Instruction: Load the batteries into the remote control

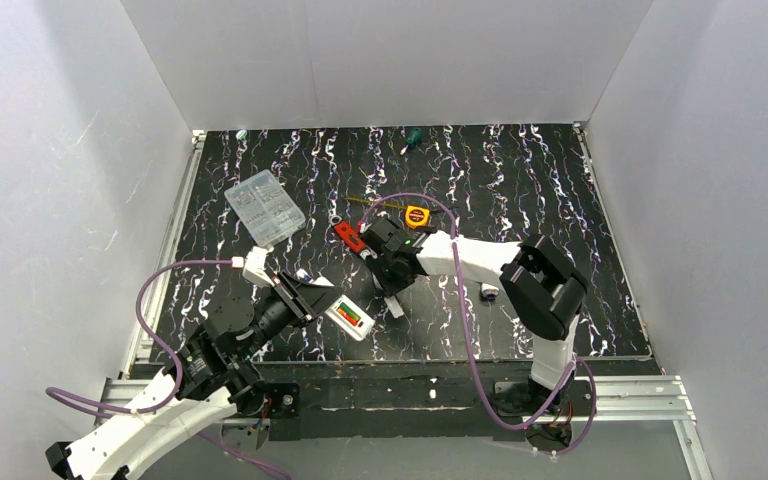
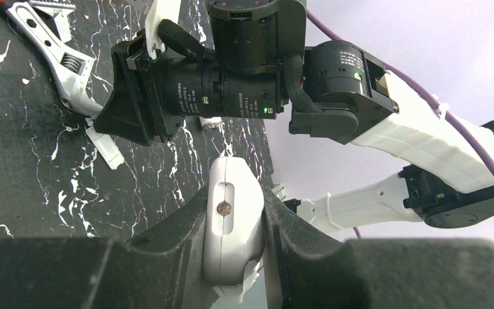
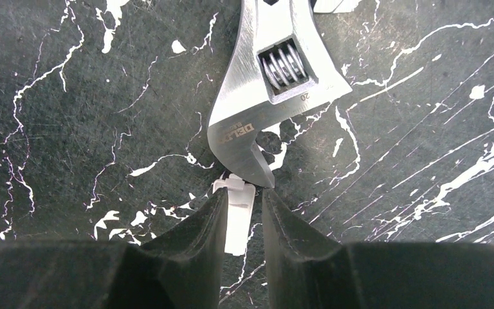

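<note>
In the top view my left gripper is shut on the white remote control. Green and orange-red batteries show in its uncovered bay. The left wrist view shows only the rounded white end of the remote clamped between the fingers. A small white battery cover lies flat on the dark table, its tabbed end by the wrench's jaw tip. Directly over it is my right gripper, slightly open, with the cover visible in the gap; the left fingers partly hide its edge. Contact with the cover cannot be told.
An adjustable wrench with a red handle lies right beside the cover. Farther back are a yellow tape measure, a green screwdriver and a clear parts box. The front right of the table is mostly clear.
</note>
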